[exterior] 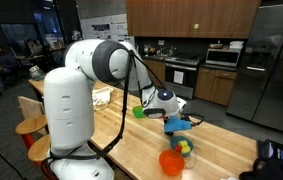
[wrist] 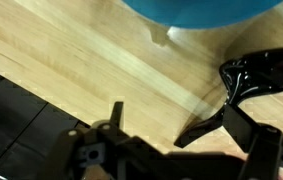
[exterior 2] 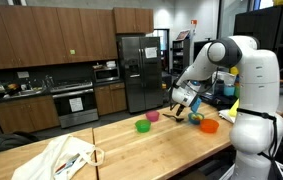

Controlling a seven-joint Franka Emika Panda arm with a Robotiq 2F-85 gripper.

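My gripper stands open over the wooden table, with nothing between its fingers. In the wrist view a blue bowl [wrist: 196,10] is cut off by the top edge, ahead of the fingertips. A glossy black tool-like object [wrist: 249,80] lies on the wood at the right, partly behind the right finger; what it is I cannot tell. Exterior view 1 has the gripper [exterior: 177,126] beside and above the blue bowl [exterior: 188,150], which holds something yellow.
An orange bowl [exterior 2: 209,126] stands near the arm's base. Farther along are a green bowl [exterior 2: 142,126] and a pink bowl [exterior 2: 152,116]. White cloth or paper [exterior 2: 61,158] lies at the table's far end. The middle of the table is clear.
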